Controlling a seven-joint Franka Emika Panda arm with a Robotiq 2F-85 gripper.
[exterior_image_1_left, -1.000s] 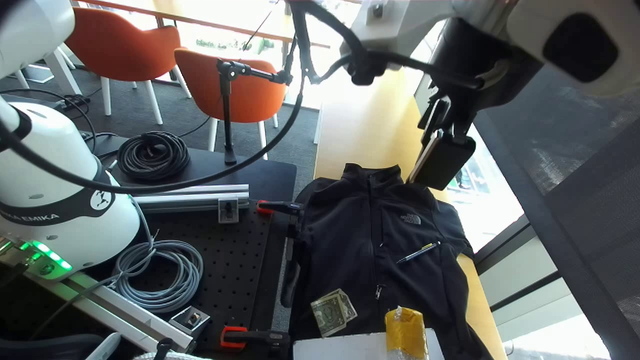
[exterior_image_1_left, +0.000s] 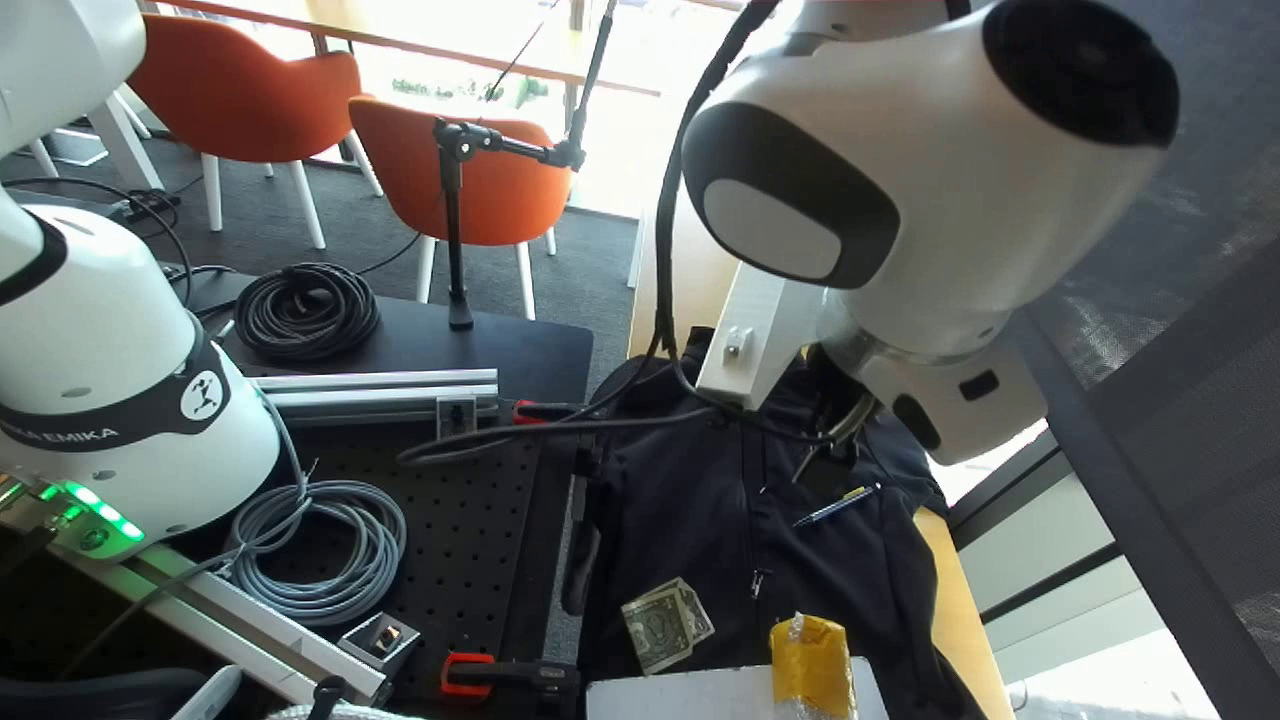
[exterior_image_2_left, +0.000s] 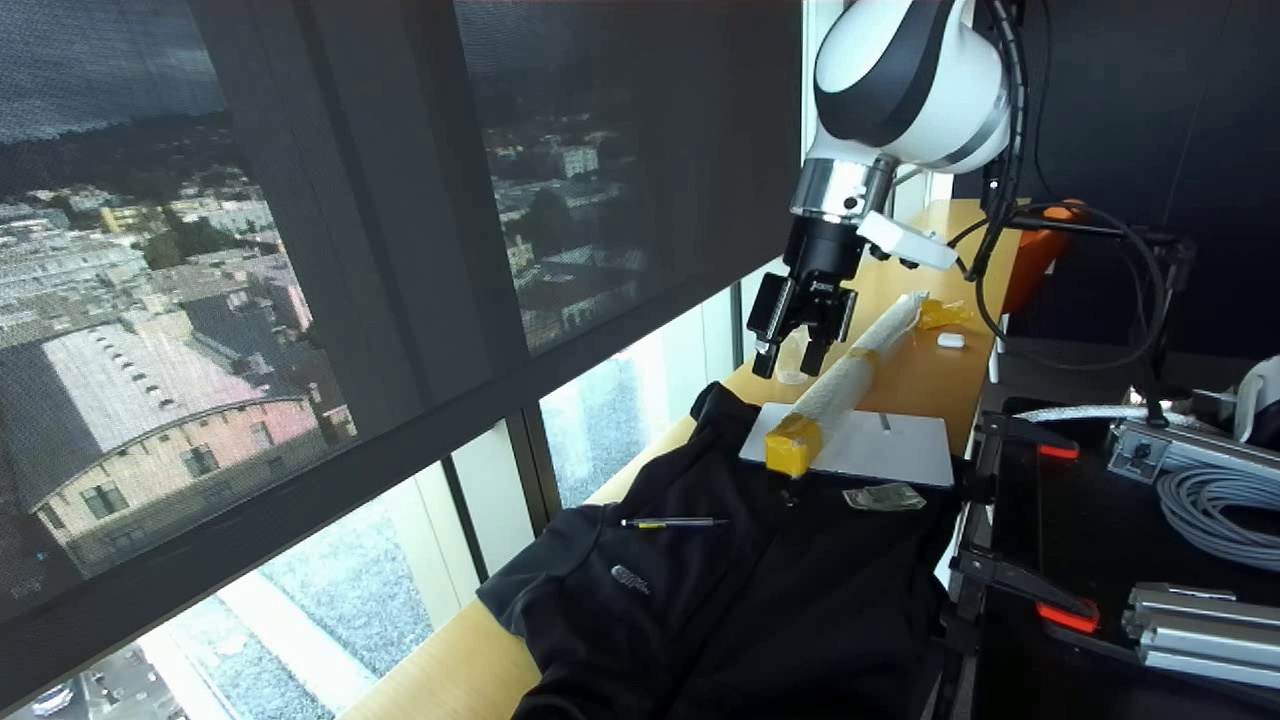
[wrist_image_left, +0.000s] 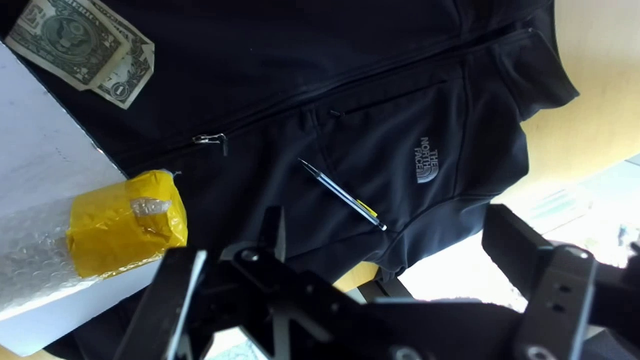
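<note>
A black jacket (exterior_image_1_left: 672, 504) with a North Face logo lies spread over the wooden table. On its chest rests a slim pen (wrist_image_left: 345, 195) with a yellow clip, also visible as a pen (exterior_image_2_left: 672, 522) in exterior view 2. Folded dollar bills (wrist_image_left: 75, 45) lie on the lower jacket, beside the white board. My gripper (exterior_image_2_left: 789, 362) is open, raised above the jacket, with nothing between its fingers. The wrist view shows the pen clear of my dark fingers (wrist_image_left: 510, 240). In exterior view 1 the arm hides most of the gripper and the jacket's collar.
A white board (exterior_image_2_left: 894, 446) carries a bubble-wrapped roll (exterior_image_2_left: 846, 382) with yellow tape at its end. Windows and a dark blind (exterior_image_2_left: 648, 180) border one side. Black clamps (exterior_image_1_left: 516, 676) sit along the table's other edge. A loose cable (exterior_image_1_left: 666, 240) hangs from the arm.
The arm has moved lower and turned in exterior view 1, so it now covers the collar and logo. The gripper, plain at upper right before, is mostly hidden. Pen, bills and jacket stay put.
</note>
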